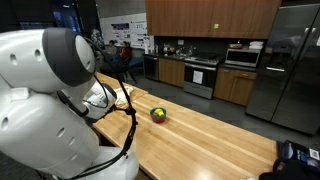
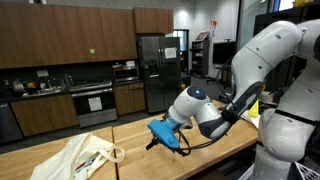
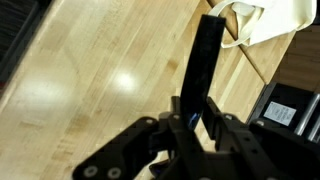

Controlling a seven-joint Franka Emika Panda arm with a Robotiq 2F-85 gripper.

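A long, flat black object (image 3: 203, 60) stands out between the fingers of my gripper in the wrist view. The fingers are closed on its lower end, and its far end reaches up toward a pale cloth. What exactly the object is cannot be told. In the second exterior view my gripper (image 2: 160, 132) hangs over the wooden table (image 2: 140, 172), to the right of a white cloth (image 2: 85, 155). The arm's white links hide much of the near left in the first exterior view.
A small bowl (image 1: 158, 115) with green, yellow and red in it sits on the table in the first exterior view. The cream cloth (image 3: 265, 18) lies at the top right of the wrist view. Much of the table's middle and right is bare.
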